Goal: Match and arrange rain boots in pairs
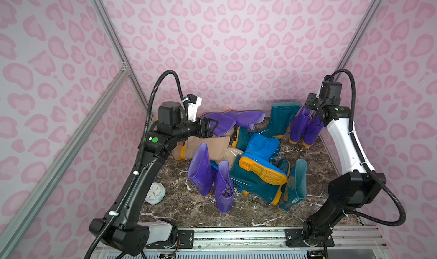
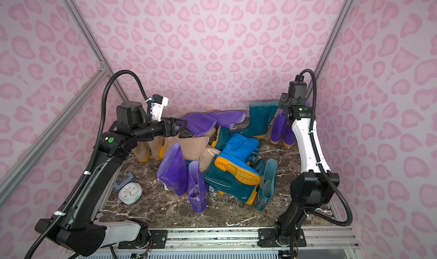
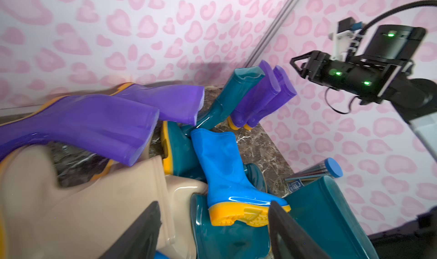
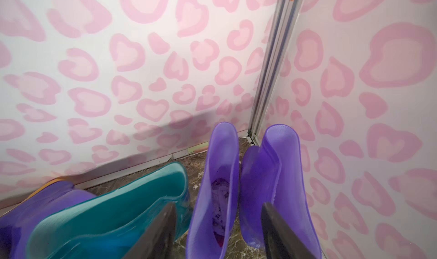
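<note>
At the back right corner a pair of purple boots (image 1: 298,128) stands upright side by side, yellow soles down. My right gripper is open above their tops, and one purple boot's opening (image 4: 204,231) shows between its fingers. My left gripper (image 1: 215,127) is open and empty over the pile, close to purple boots (image 1: 245,118) lying along the back wall. Beneath it lies a beige boot (image 1: 207,147). A blue boot (image 3: 223,163) rests on a teal boot (image 1: 250,181). Another purple pair (image 1: 200,170) stands upright in front. A teal boot (image 1: 283,115) stands at the back.
Another teal boot (image 1: 296,184) stands front right. More beige boots (image 2: 142,150) are at the left, partly behind the left arm. A round clock-like object (image 2: 130,193) lies front left. Bare floor (image 2: 150,213) runs along the front edge.
</note>
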